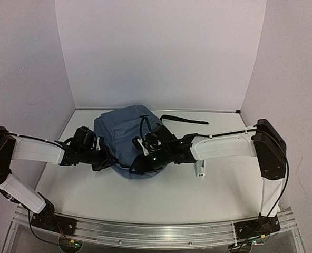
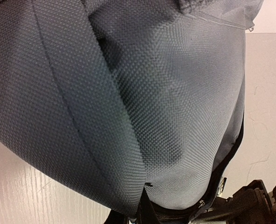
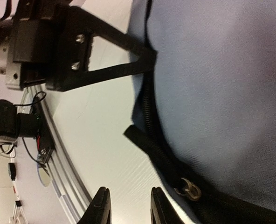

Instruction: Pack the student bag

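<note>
The blue-grey bag (image 1: 125, 132) lies on the table, its front edge towards me. My left gripper (image 1: 113, 162) is at the bag's front left, and in the left wrist view it is shut on the bag's fabric edge (image 2: 133, 186). In the right wrist view, its fingers (image 3: 121, 71) meet at the black zipper band (image 3: 149, 109). Further along the band is a metal zipper pull (image 3: 190, 189). My right gripper stands open close to this edge, white table showing between its fingers. From above, the right arm covers part of the bag's front right.
To the right of the bag lies a small, narrow white object (image 1: 200, 167), partly under the right arm. A black strap (image 1: 183, 119) stretches right from behind the bag. Bare table (image 1: 145, 200) shows in front and at the far right.
</note>
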